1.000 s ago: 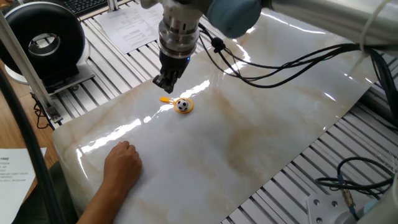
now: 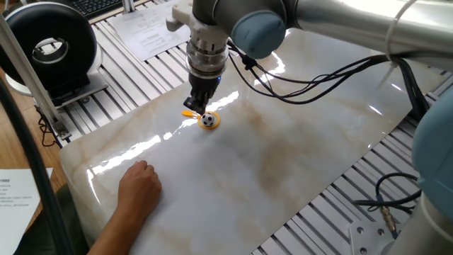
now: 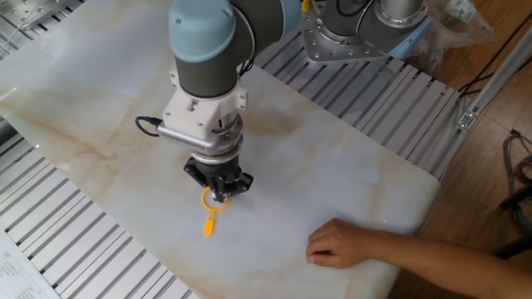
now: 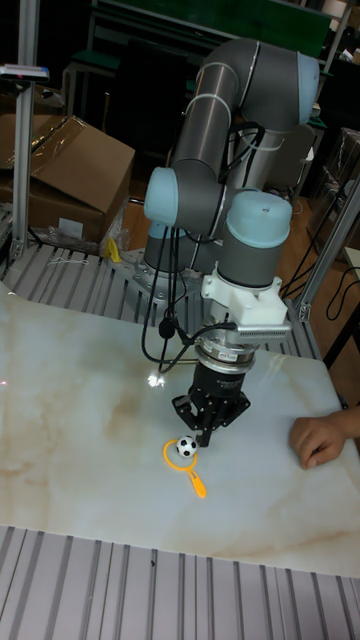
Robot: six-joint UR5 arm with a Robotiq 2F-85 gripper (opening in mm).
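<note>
A small black-and-white ball [image 2: 208, 120], patterned like a football, rests within the round end of a yellow ring-shaped piece with a handle [image 3: 209, 225] on the pale marbled board. My black gripper [image 2: 199, 110] points down right beside the ball, on the handle side in exterior view 1. In exterior view 2 the gripper [image 3: 221, 189] hangs over the ring and partly covers the ball [image 3: 219, 197]. From the front, the gripper [image 4: 203, 433] stands just behind and to the right of the ball [image 4: 186, 446]. Whether the fingertips are apart or touch the ball is too small to tell.
A person's hand [image 2: 140, 188] rests on the board, to the right of the gripper in exterior view 3. Slatted metal table [image 4: 64, 576] surrounds the board. Black cables [image 2: 318, 81] droop from the arm. Much of the board is bare.
My gripper has come down and shifted right in exterior view 1, toward the ball. The ball, yellow piece and hand look unmoved.
</note>
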